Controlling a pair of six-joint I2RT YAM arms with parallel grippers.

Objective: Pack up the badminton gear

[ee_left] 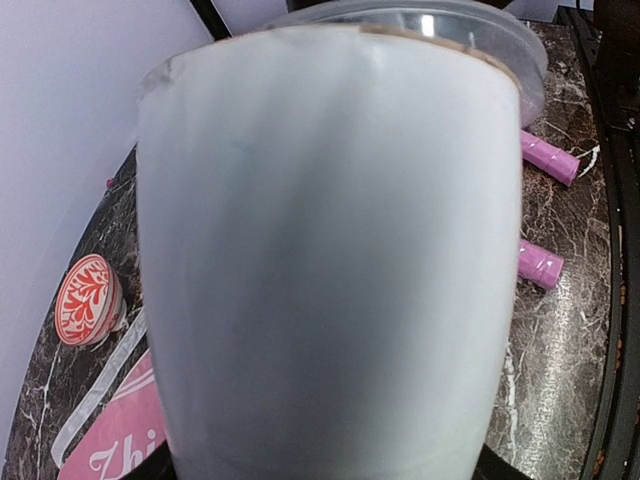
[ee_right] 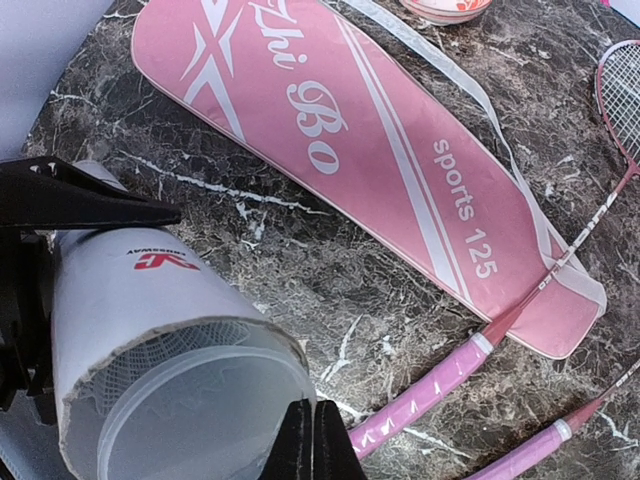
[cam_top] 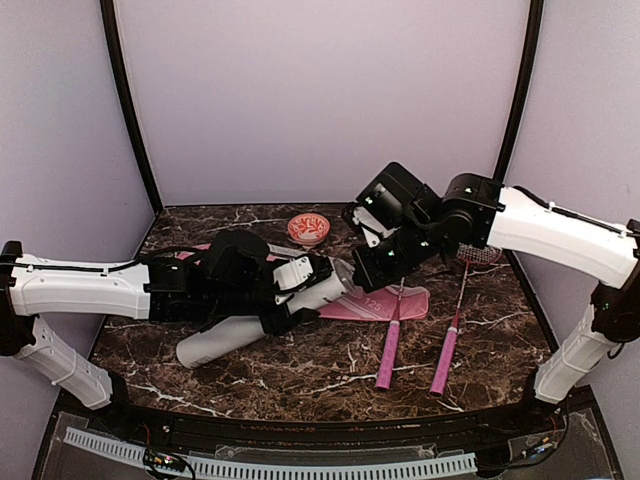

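Observation:
My left gripper [cam_top: 290, 300] is shut around a long white shuttlecock tube [cam_top: 225, 340], which slants up toward the right. Its open mouth shows white netting inside, and the tube body [ee_left: 330, 260] fills the left wrist view. A clear plastic cap [ee_right: 205, 420] sits at the mouth, tilted and offset rather than fully seated. My right gripper is shut with the cap's thin rim at its fingertips. The pink racket bag [ee_right: 400, 170] lies flat. Two rackets with pink handles [cam_top: 388, 355] [cam_top: 446, 362] lie on the right.
A red-and-white bowl [cam_top: 308, 229] stands at the back, beyond the bag. One racket's shaft crosses the bag's right end. Clear dark marble tabletop [cam_top: 310, 375] shows in front of the tube. Walls close in the back and sides.

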